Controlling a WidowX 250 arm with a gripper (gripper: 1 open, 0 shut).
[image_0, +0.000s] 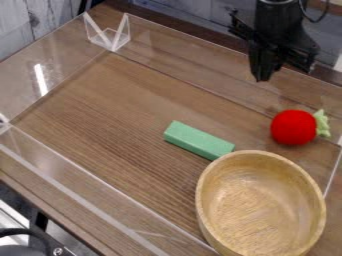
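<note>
My gripper hangs at the upper right, above the table and higher up the view than the red round object, which sits on the right with a small green leafy top. Whether the fingers are open or shut is hard to make out. A green bar lies in the middle of the table, and a large tan bowl fills the lower right.
A white wire-like holder stands at the back left. The wooden table is mostly clear across its left. A dark object shows at the lower left corner.
</note>
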